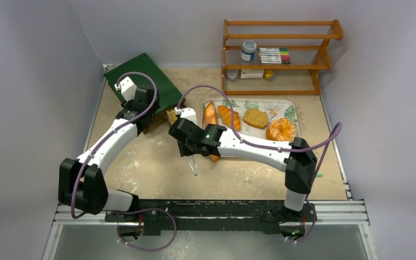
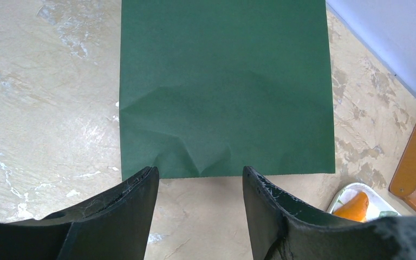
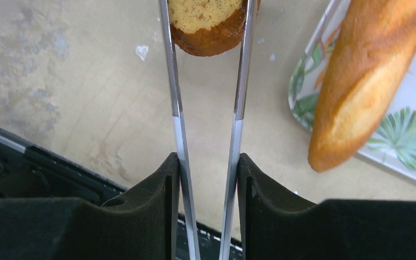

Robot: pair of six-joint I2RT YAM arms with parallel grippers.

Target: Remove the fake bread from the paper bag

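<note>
The green paper bag lies on its side at the back left, its mouth towards the middle of the table. Over it is my left gripper, fingers apart; the bag's edge shows beyond the gap, and no hold on it shows. My right gripper is shut on metal tongs. Between the far ends of the tongs sits a brown-crusted piece of bread, seen partly at the frame's top. From above, that bread shows just outside the bag's mouth. The inside of the bag is hidden.
Right of the tongs stands a white patterned tray holding a baguette, a croissant, a bread slice and a round bun. A wooden rack is behind it. The front table is mostly clear.
</note>
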